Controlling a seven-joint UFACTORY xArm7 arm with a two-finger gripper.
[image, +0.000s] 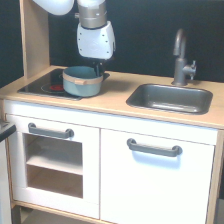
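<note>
A blue-grey pot (83, 88) with a light mark on its front sits at the right part of the black cooktop (40, 86). Above its right side hangs the white robot hand, pointing down. The dark fingers of my gripper (100, 69) reach to the pot's back right rim, partly hidden by the pot and very small in view. Whether they grip the rim or only touch it cannot be told.
To the right a metal sink (170, 97) is set into the wooden counter (118, 88), with a grey faucet (180, 62) behind it. Bare counter lies between cooktop and sink. Below are an open-fronted cabinet door (55, 165) at left and a closed white door (155, 185).
</note>
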